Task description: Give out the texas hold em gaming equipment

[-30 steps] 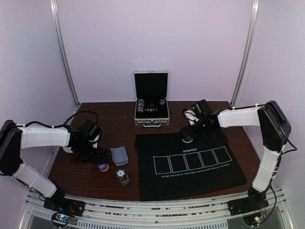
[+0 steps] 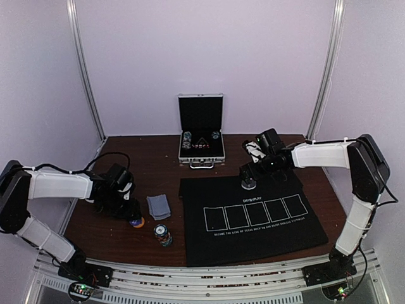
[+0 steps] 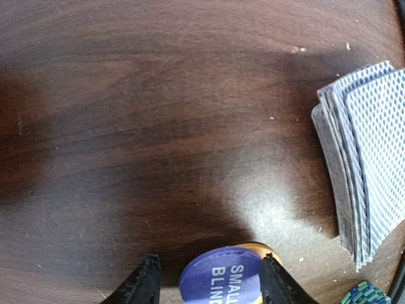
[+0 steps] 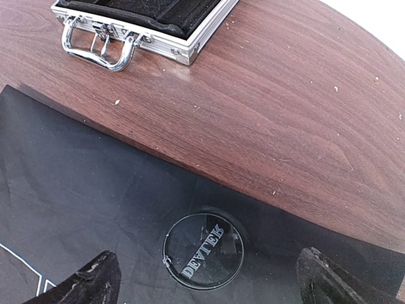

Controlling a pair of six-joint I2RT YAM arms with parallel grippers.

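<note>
In the left wrist view, a purple "SMALL BLIND" button (image 3: 220, 278) partly covers a yellow-orange disc (image 3: 271, 251). My left gripper is partly open around the purple button, with a gap on the left and the right finger close to its edge. A stack of cards (image 3: 373, 158) lies to the right of them. At the right, a clear round button with "DEALER" lettering (image 4: 218, 263) rests on the black mat (image 4: 82, 164). My right gripper stands wide open with its fingers apart on both sides of that button, touching neither.
A stack of chips (image 2: 162, 235) stands in front of the cards, left of the mat. The open silver case (image 2: 202, 163) sits at the back centre with some chips and other items inside. Bare table lies between the case and the left arm.
My left gripper has shifted slightly toward the front, coming closer over the purple button. The right arm has risen a little higher above the clear button. The cards, chips and case have stayed put.
</note>
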